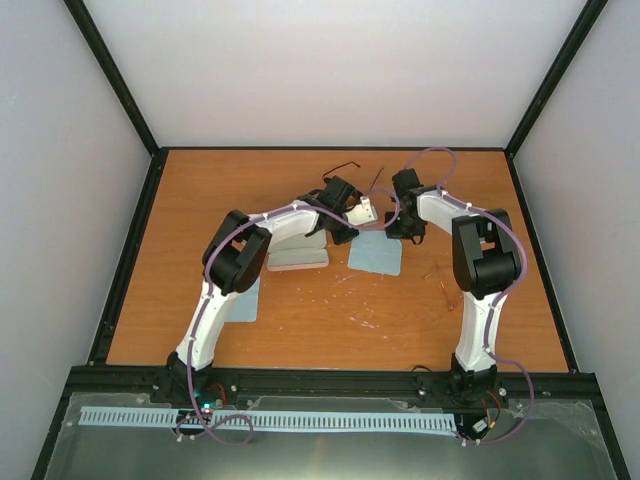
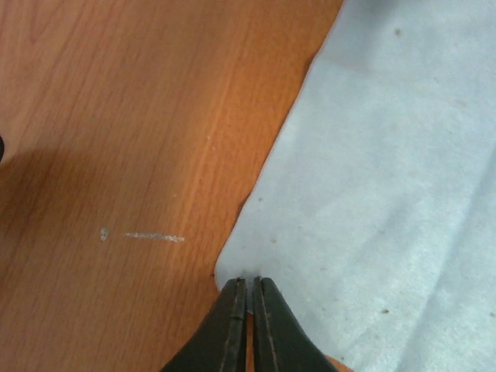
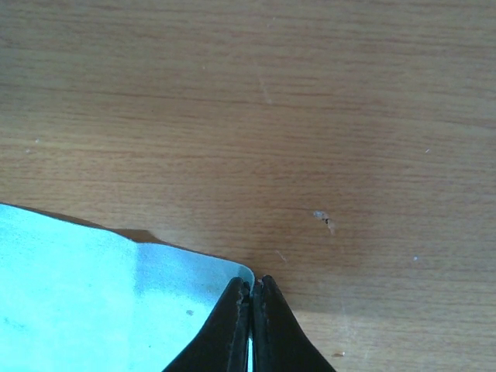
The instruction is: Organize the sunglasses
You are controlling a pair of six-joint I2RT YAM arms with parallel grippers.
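A light blue cloth (image 1: 374, 256) lies flat in the middle of the table. My left gripper is shut at one corner of it, the cloth (image 2: 387, 178) spreading right in the left wrist view. My right gripper is shut at another corner of the cloth (image 3: 77, 294); whether cloth is between either pair of fingertips I cannot tell. Behind the left gripper, dark sunglasses (image 1: 344, 165) are partly hidden by the arm. An open grey case (image 1: 296, 258) lies left of the cloth.
A second blue cloth (image 1: 243, 302) lies at the front left, partly behind the left arm. Thin orange-brown items (image 1: 449, 298) lie right of the middle cloth. The front middle and the back left of the table are clear.
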